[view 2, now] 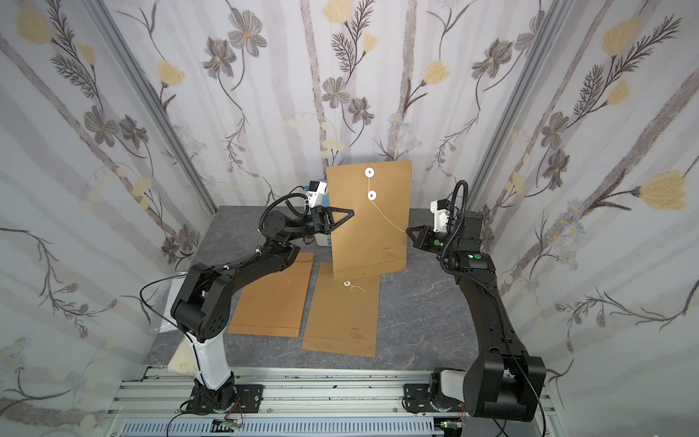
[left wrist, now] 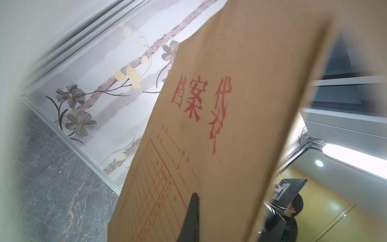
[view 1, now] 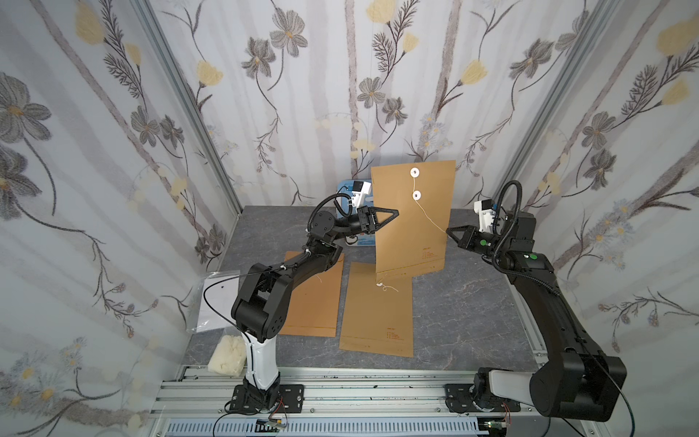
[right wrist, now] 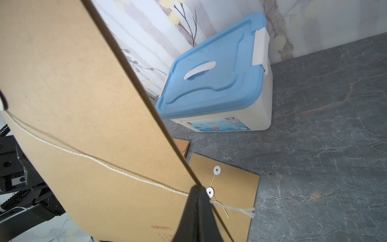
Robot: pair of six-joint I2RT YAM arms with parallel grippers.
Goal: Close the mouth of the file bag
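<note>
Held upright above the table, the brown file bag (view 1: 407, 244) faces the top views with its two white buttons (view 1: 415, 172), one above the other. A string (view 1: 431, 215) links the buttons and runs taut from the lower one down to my right gripper (view 1: 448, 231). That gripper is shut on the string (right wrist: 100, 162), whose loose end pokes out past the fingertips, close by the bag's right edge. My left gripper (view 1: 397, 212) is shut on the bag at its left side. The left wrist view shows the red-printed face (left wrist: 193, 96) and one dark finger (left wrist: 192, 217).
Another bag (view 1: 375, 320) lies flat on the table below, with an orange-brown one (view 1: 313, 306) to its left. A blue-lidded box (right wrist: 213, 76) stands behind. A clear plastic sleeve (view 1: 212, 302) and a fluffy pad (view 1: 228, 355) lie far left. The table's right side (view 1: 473, 313) is bare.
</note>
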